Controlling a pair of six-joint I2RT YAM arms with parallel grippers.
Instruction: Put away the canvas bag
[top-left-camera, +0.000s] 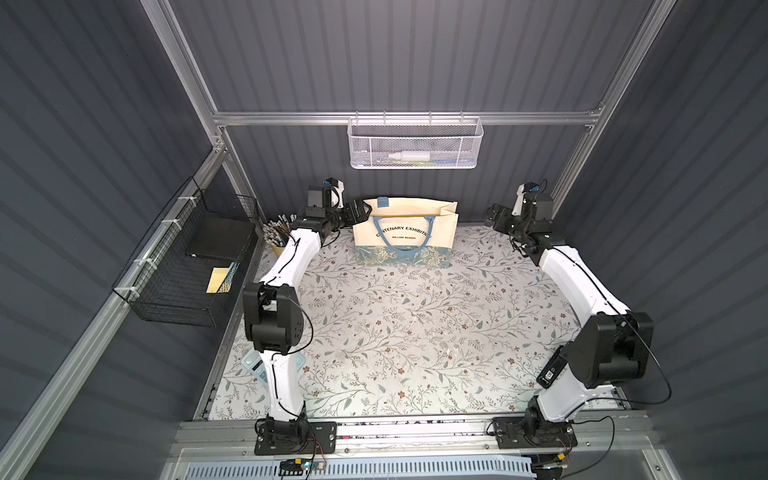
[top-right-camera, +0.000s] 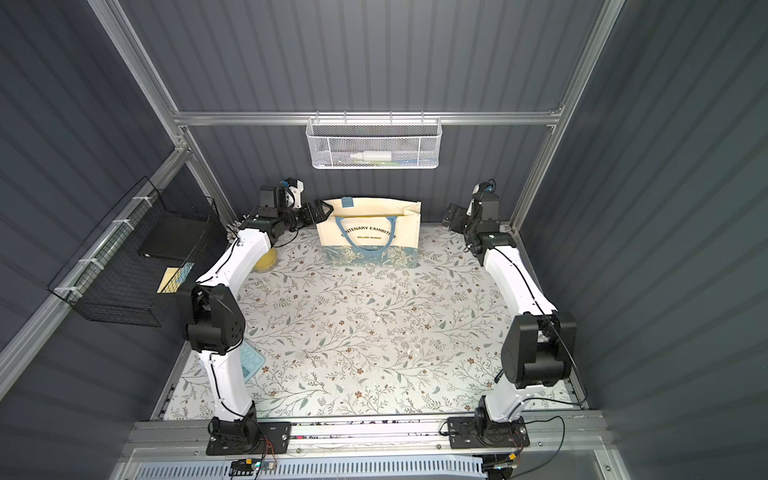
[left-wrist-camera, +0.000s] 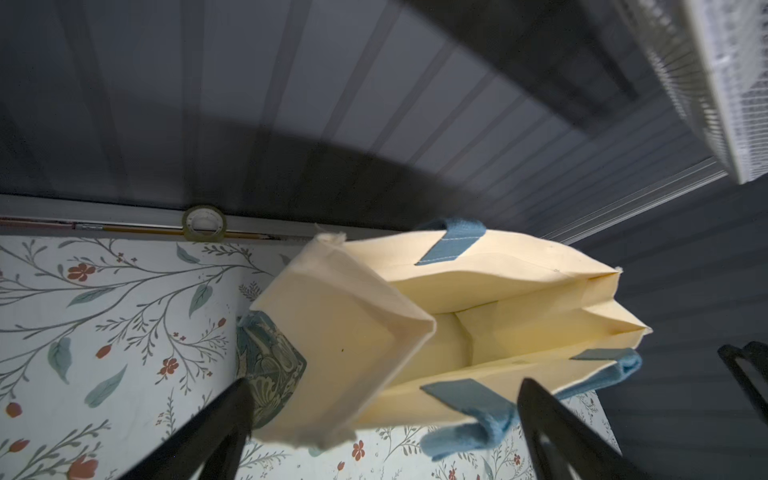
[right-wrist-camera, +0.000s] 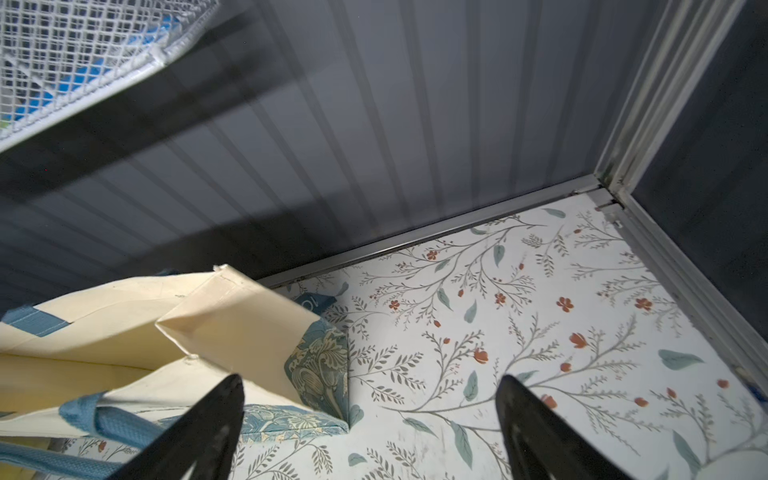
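Against the back wall the cream canvas bag (top-left-camera: 404, 234) stands upright, its mouth gaping. A blue handle (top-left-camera: 385, 240) loops down its printed front. My left gripper (top-left-camera: 359, 212) is open at the bag's upper left corner; whether it touches cannot be told. In the left wrist view the bag's side (left-wrist-camera: 340, 336) lies beyond the spread, blurred fingers (left-wrist-camera: 560, 432). To the bag's right, clear of it, my right gripper (top-left-camera: 501, 218) stands open. The right wrist view has the bag (right-wrist-camera: 240, 352) at the left and bare floral surface between the fingers.
A white mesh basket (top-left-camera: 416, 145) hangs on the back wall above the bag. On the left wall is a black wire basket (top-left-camera: 172, 296) holding a dark item. A yellow pot (top-right-camera: 266, 260) is partly behind my left arm. The surface's middle is clear.
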